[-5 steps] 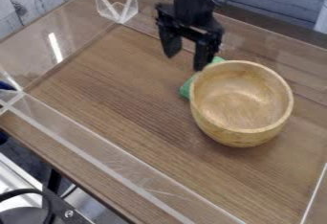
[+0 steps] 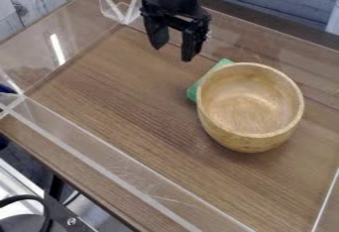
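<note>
The black gripper (image 2: 175, 40) hangs near the top centre of the camera view, its two fingers apart with nothing visible between them. Below and to its right, a large tan wooden bowl (image 2: 249, 112) sits on the wooden table. A green object (image 2: 205, 80) lies at the bowl's upper-left side, partly hidden behind it.
The left and lower middle of the wooden tabletop (image 2: 119, 117) are bare. Clear plastic edging runs along the table's left and lower-left sides. Black cables lie at the bottom-left corner, beyond the table.
Compared with about a second ago, the gripper has moved left and slightly up, away from above the green object. The bowl and green object look unmoved.
</note>
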